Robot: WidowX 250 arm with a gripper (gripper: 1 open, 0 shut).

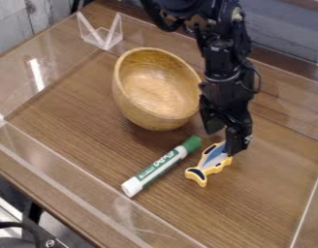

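Observation:
My black gripper (221,130) hangs from the top centre, open, its fingertips low at the upper end of a small yellow-and-blue object (204,170) on the wooden table. Whether its fingers touch that object is hard to tell. A green-and-white tube (159,169) lies diagonally to the left of the yellow-and-blue object. A large tan wooden bowl (136,87) stands behind and left of the gripper.
A clear angular plastic piece (102,37) sits at the back left. The table (71,145) is bare on the left, along the front and at the right.

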